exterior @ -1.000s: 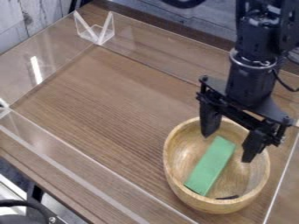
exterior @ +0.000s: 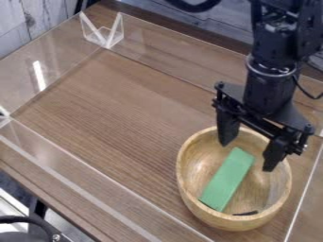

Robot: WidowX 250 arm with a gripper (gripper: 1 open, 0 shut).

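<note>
My black gripper point(exterior: 247, 142) hangs open over a round beige bowl point(exterior: 202, 208), its two fingers spread above the bowl's back half. A green rectangular block point(exterior: 226, 180) lies in the bowl below and between the fingers, with nothing seen held. A small dark thin shape lies near it on the bowl's floor, too small to identify.
The wooden table point(exterior: 108, 132) is mostly clear to the left. A clear plastic object point(exterior: 104, 30) stands at the back left. A dark cable or part sits at the bottom left corner, and a wall runs along the back.
The gripper has shifted very slightly over the bowl; the bowl and green block look the same.
</note>
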